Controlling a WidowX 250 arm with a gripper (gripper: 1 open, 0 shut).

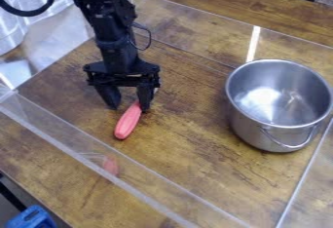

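A pink-handled utensil (128, 124) lies on the wooden table, its far end hidden under my black gripper (128, 92). The gripper's fingers point down, the right one in front of that end; they do not hold it. To the right stands a large steel pot (276, 107) with a wire handle.
A clear plastic barrier (156, 198) runs diagonally across the front left, with a blue object (33, 217) in the corner beyond it. The wood table (208, 47) is bare behind and between gripper and pot. A pale green object sits at the top edge.
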